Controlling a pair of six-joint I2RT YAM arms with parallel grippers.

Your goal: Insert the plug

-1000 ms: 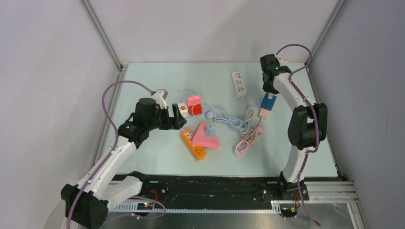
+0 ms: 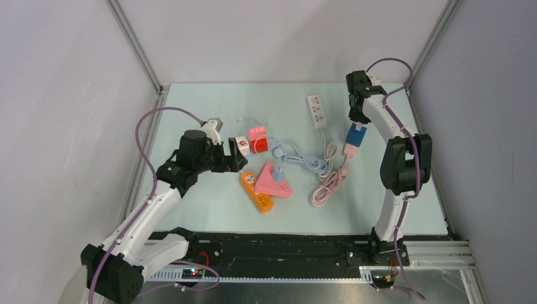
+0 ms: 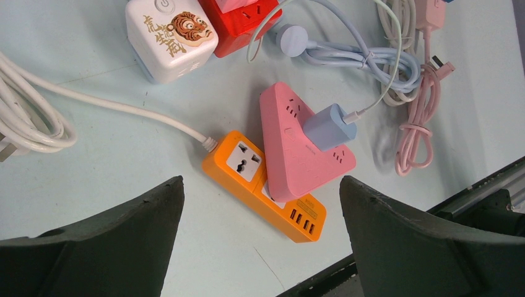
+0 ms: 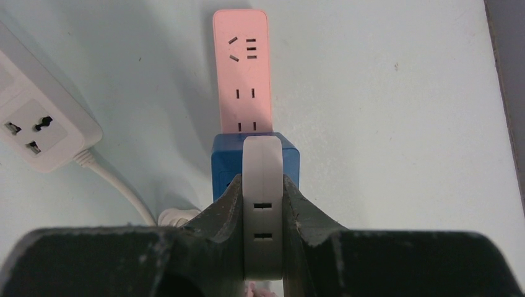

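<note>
A slim white plug (image 4: 262,167), two slots in its face, sits between the dark fingers of my right gripper, which press against both its sides. It lies over a blue adapter block (image 4: 229,148); its prongs are hidden, and I cannot tell whether it is seated. In the right wrist view the block rests on a pink power strip (image 4: 242,80) with several bare slots. From above, the plug (image 2: 359,126) shows at the blue block's (image 2: 354,135) far edge. My left gripper stands open and empty above the table, over the orange strip.
A white power strip (image 2: 316,111) stands left of the pink one, its cord bundled below. Mid-table are an orange strip (image 2: 256,192), a pink triangular socket (image 2: 273,182), white and red cubes (image 2: 259,145) and blue cable (image 2: 312,163). Right of the pink strip the table is bare.
My left arm and the other objects look unmoved.
</note>
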